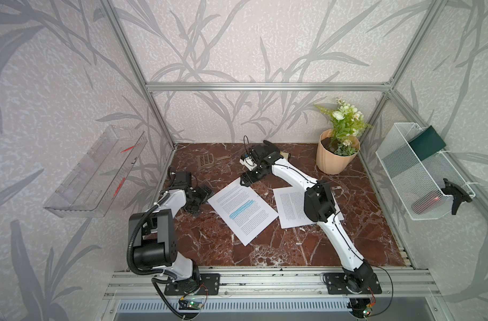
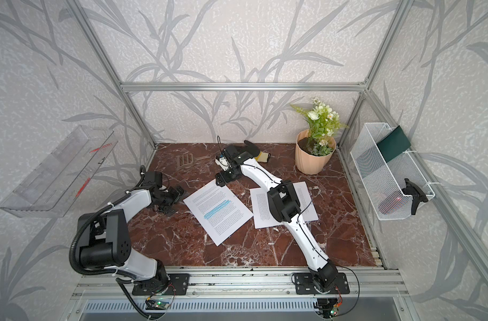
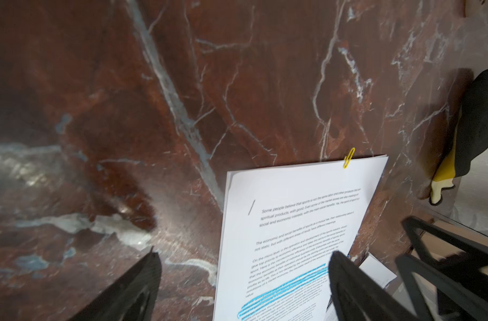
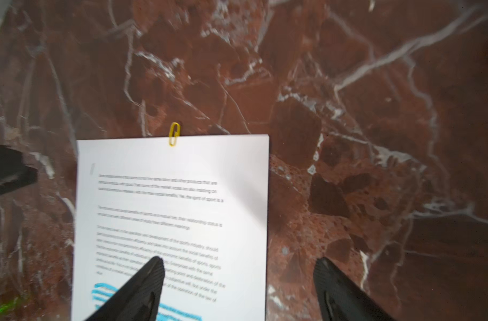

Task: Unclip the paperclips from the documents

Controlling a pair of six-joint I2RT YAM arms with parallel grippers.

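Observation:
A yellow paperclip (image 3: 349,157) sits on the top edge of a document (image 3: 286,198) with a blue highlighted passage. The right wrist view shows the same paperclip (image 4: 174,133), part of it standing out past the paper's edge. My left gripper is open beside the document's left corner, nothing between its fingers. Over the document's top right side, my right gripper stands open and empty. A second document (image 1: 292,208) lies to the right, partly covered by my right arm; no clip can be made out on it.
A potted plant (image 1: 337,152) stands at the back right. Behind my right gripper lies a black and yellow object (image 3: 468,123). A clear bin (image 1: 96,176) hangs at left, a white mesh basket (image 1: 415,171) at right. The front of the marble table (image 1: 211,251) is mostly clear.

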